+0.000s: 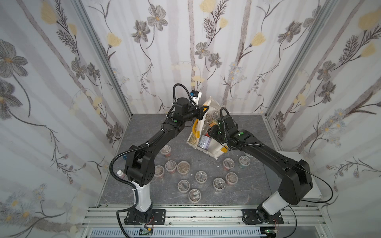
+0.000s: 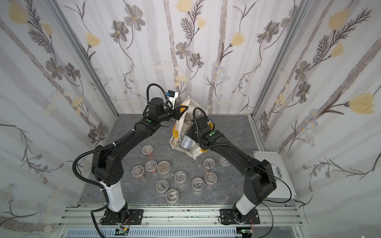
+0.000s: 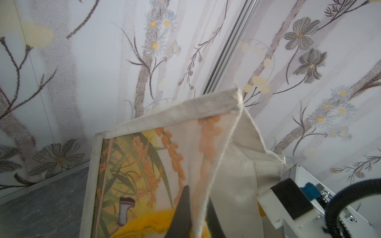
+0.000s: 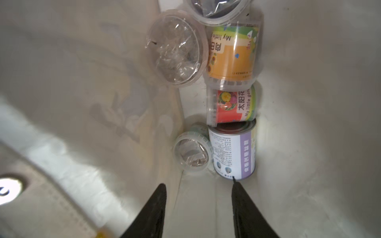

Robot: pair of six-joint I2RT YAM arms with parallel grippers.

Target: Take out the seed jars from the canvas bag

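Note:
My left gripper is shut on the upper edge of the canvas bag, holding it open at the back of the table. My right gripper is inside the bag's mouth, open with nothing between its fingers, above the contents. In the right wrist view a purple-labelled can, an orange-label jar, a red-label jar and several clear-lidded jars, among them one lying left of the can, rest in the bag.
Several seed jars stand spread over the front and middle of the grey table. A metal case is at the right edge. The back corners are clear.

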